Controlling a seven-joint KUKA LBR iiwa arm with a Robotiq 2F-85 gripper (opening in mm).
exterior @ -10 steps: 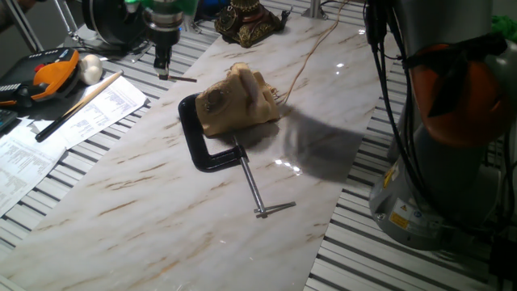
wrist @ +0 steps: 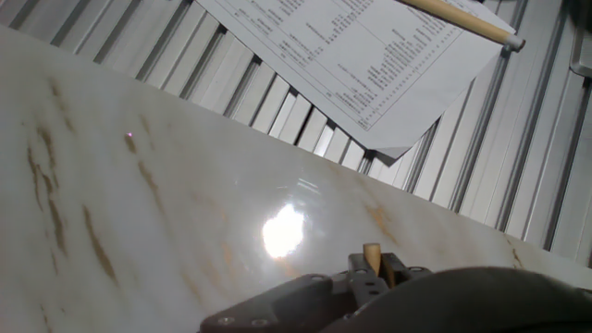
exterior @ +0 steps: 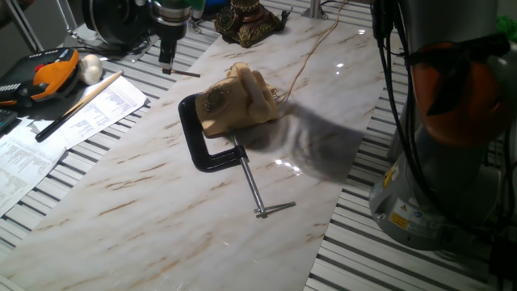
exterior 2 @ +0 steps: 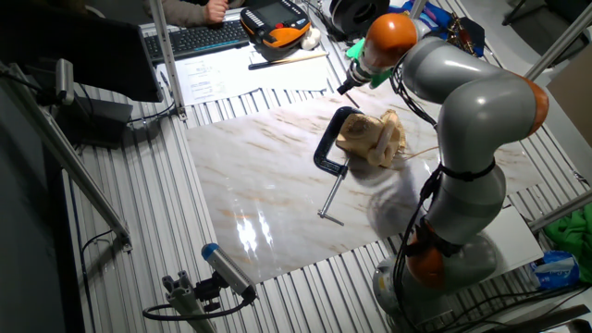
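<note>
At the back left of the marble-patterned board (exterior: 137, 202), my gripper (exterior: 166, 69) hangs with a thin stick (exterior: 187, 75) jutting sideways from its fingers. In the wrist view the light wooden end of the stick (wrist: 372, 253) shows between the dark fingers, and the gripper appears shut on it. Right of and nearer than the gripper, in exterior view 1, is a carved, wood-coloured piece (exterior: 236, 101) with a rounded raised part. A black C-clamp (exterior: 194, 137) grips its edge, its steel screw handle (exterior: 254, 190) pointing toward the front. The stick stays apart from the piece.
An ornate dark figure base (exterior: 249, 23) stands at the back. Papers (exterior 2: 217, 79), a long wooden-handled tool (exterior 2: 289, 60) and an orange-black device (exterior 2: 275, 26) lie beyond the board's left edge. A thin cord (exterior: 313, 56) runs back from the carved piece. The board's front is clear.
My gripper has shifted slightly right and back with the stick still in it. The arm's shadow near the carved piece has changed shape. The clamp has stayed in place.
</note>
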